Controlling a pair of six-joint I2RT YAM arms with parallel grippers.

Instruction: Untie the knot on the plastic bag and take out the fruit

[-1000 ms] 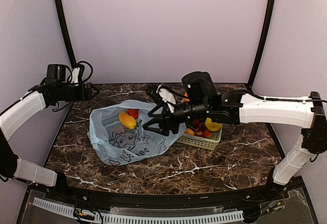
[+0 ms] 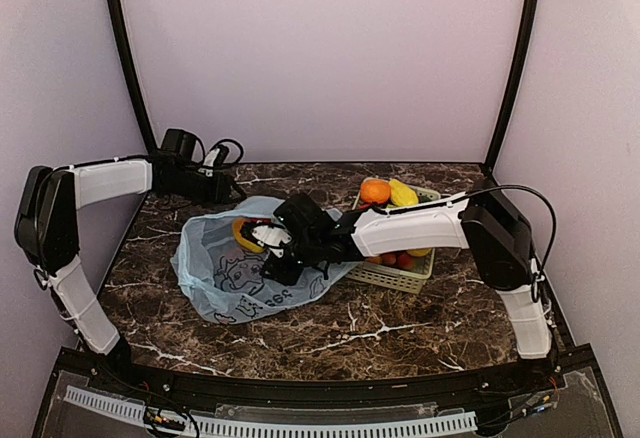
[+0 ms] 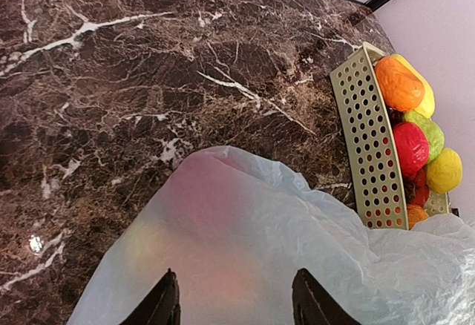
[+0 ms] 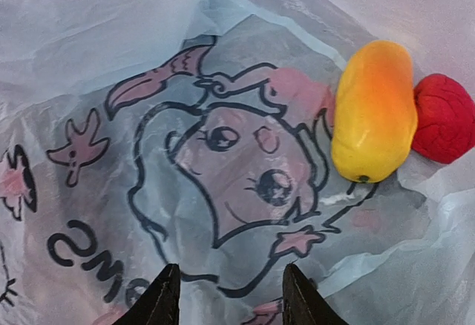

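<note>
The light blue plastic bag (image 2: 205, 258) lies spread with its mouth wide. Inside it rest a yellow-orange mango (image 4: 375, 110) and a red fruit (image 4: 444, 117). My right gripper (image 2: 278, 270) is over the bag's opening; in the right wrist view its fingers (image 4: 165, 295) point at the printed film, with the mango off to the upper right. No fruit is between them; whether they pinch film cannot be told. Behind the bag at the left, my left gripper (image 2: 232, 194) is part open and empty, and in its wrist view the bag's outer side lies before its fingers (image 3: 165, 303).
A beige basket (image 2: 395, 276) with several fruits, including an orange (image 2: 375, 191) and a yellow fruit (image 2: 402, 193), stands right of the bag, partly under my right arm. The marble tabletop (image 2: 440, 333) is clear at the front and right.
My right gripper has moved left and down from the bag's right side to over its opening, now partly covering the mango. The left gripper has moved right, towards the bag's back edge.
</note>
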